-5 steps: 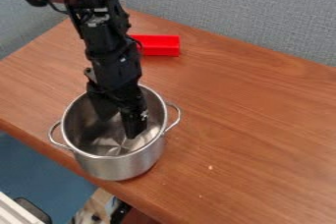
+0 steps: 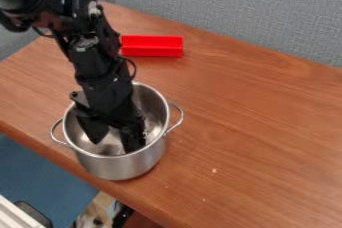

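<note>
A steel pot [image 2: 120, 163] with two side handles stands at the near left edge of the wooden table. My black gripper [image 2: 112, 136] reaches down into it from above, its lower part inside the rim. The fingers are dark against the pot's interior, so their spread and anything between them is hard to make out.
A red block [image 2: 151, 46] lies at the back of the table, behind the arm. A grey padded wall [image 2: 241, 12] runs along the back. The table's right half is clear. Beyond the left edge is a blue floor [image 2: 34, 177].
Over the last second my gripper went lower into the pot and shifted slightly to the left. The pot and red block have not visibly moved.
</note>
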